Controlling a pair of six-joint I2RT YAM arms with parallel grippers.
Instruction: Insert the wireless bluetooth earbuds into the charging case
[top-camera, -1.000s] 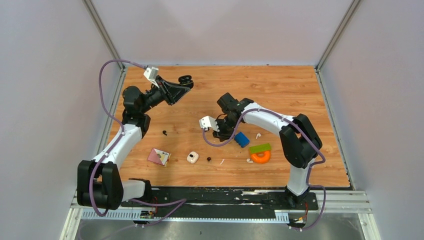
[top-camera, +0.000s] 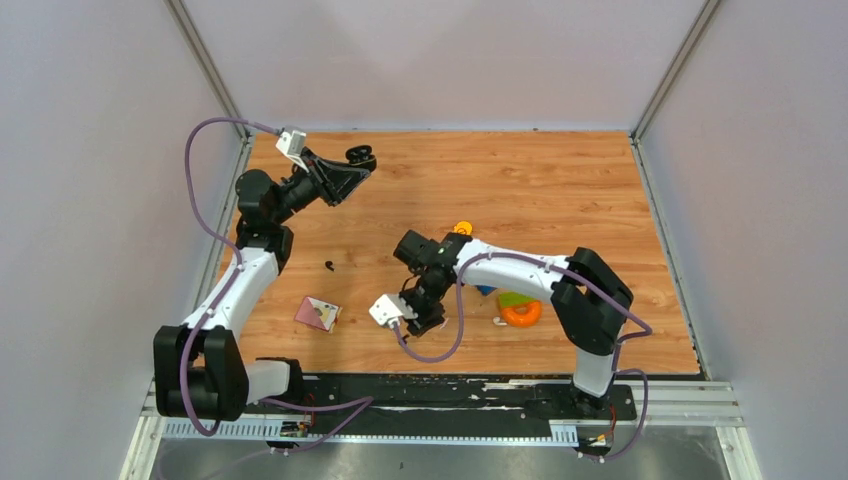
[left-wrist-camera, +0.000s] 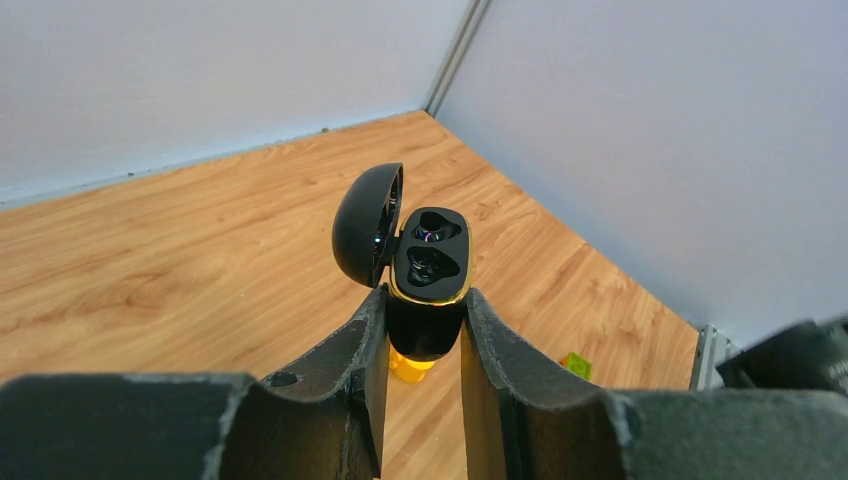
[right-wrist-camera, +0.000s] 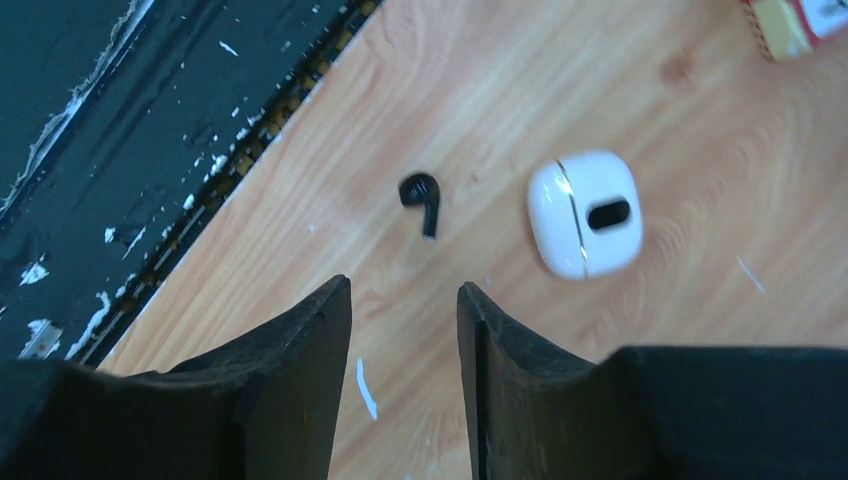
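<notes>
My left gripper (top-camera: 350, 175) is shut on a black charging case (left-wrist-camera: 425, 320), raised over the table's back left with its lid open and two dark wells showing. My right gripper is open, pointing down above a black earbud (right-wrist-camera: 425, 200) at the table's front, beside a white earbud case (right-wrist-camera: 585, 215). Another small black piece (top-camera: 329, 265) lies on the wood at the left, probably an earbud, too small to be sure.
A pink card box (top-camera: 317, 313) lies front left. An orange ring (top-camera: 520, 318), a green block (top-camera: 516, 298) and a yellow object (top-camera: 463, 227) lie centre to right. The back of the table is clear.
My right arm has moved toward the table's front and left, now covering the white case in the top view. My left gripper has shifted slightly left with the case.
</notes>
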